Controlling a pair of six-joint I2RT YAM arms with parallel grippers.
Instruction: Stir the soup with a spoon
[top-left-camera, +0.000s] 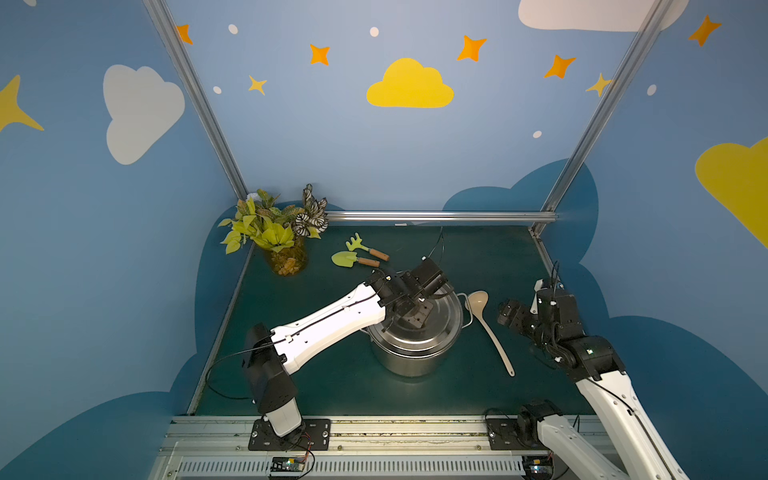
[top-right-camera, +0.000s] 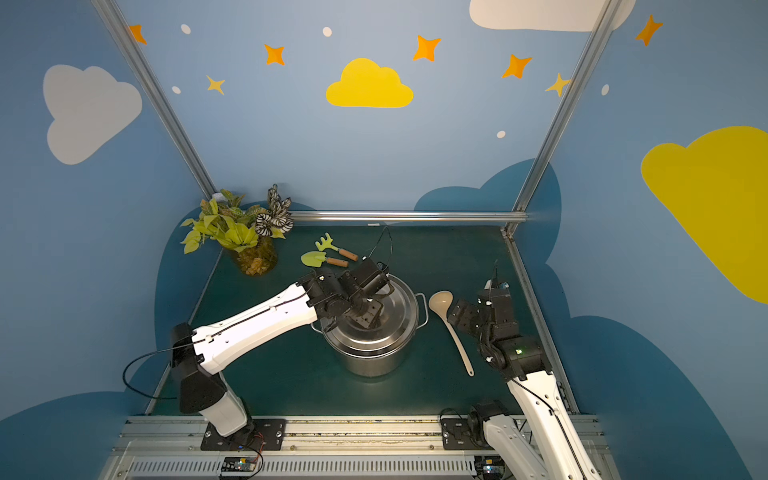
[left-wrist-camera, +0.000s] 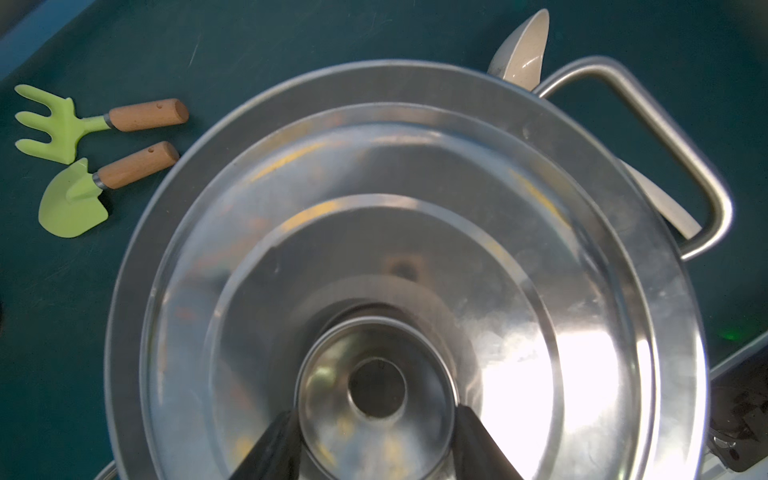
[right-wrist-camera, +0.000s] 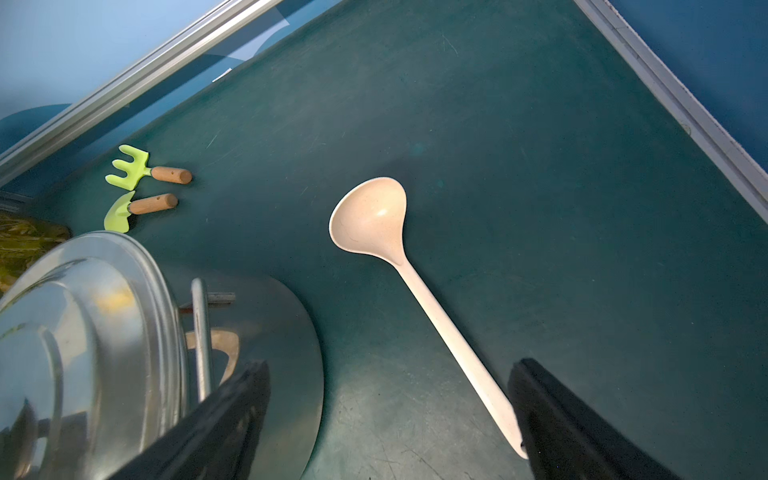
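Observation:
A steel pot (top-left-camera: 412, 360) with its lid (left-wrist-camera: 400, 240) on stands mid-table. My left gripper is over the lid, its fingers at either side of the round steel knob (left-wrist-camera: 376, 336); whether they are fully closed on it is hard to tell. A beige ladle (right-wrist-camera: 444, 324) lies on the table right of the pot, bowl away from me. My right gripper hangs open over the table near the ladle, with nothing between its fingers.
A green toy fork (top-left-camera: 356, 244) and trowel (top-left-camera: 345, 258) lie behind the pot. A potted plant (top-left-camera: 284, 260) stands at the back left. The back right of the table is clear.

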